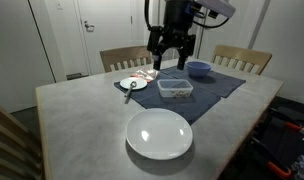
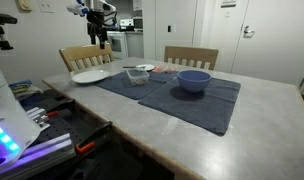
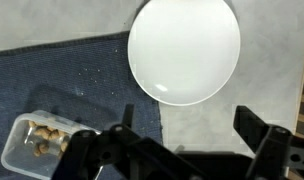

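My gripper (image 1: 169, 62) hangs above the table in exterior view 1, its fingers spread and nothing between them. In the wrist view the fingers (image 3: 120, 140) show wide apart at the bottom. A large white plate (image 1: 159, 134) lies flat and empty on the bare table near the front. From the wrist, this plate (image 3: 184, 50) appears ahead of the fingers. A clear plastic container (image 1: 175, 90) sits on the dark mat below the gripper. Small brown pieces (image 3: 52, 134) are inside it, at the wrist view's lower left. A blue bowl (image 2: 194, 81) stands on a dark mat.
A small white plate (image 1: 134, 84) and a utensil (image 1: 128, 96) lie behind the large plate. Dark mats (image 2: 197, 109) cover part of the table. Chairs (image 2: 192, 58) stand around it. The table's left side is bare in exterior view 1.
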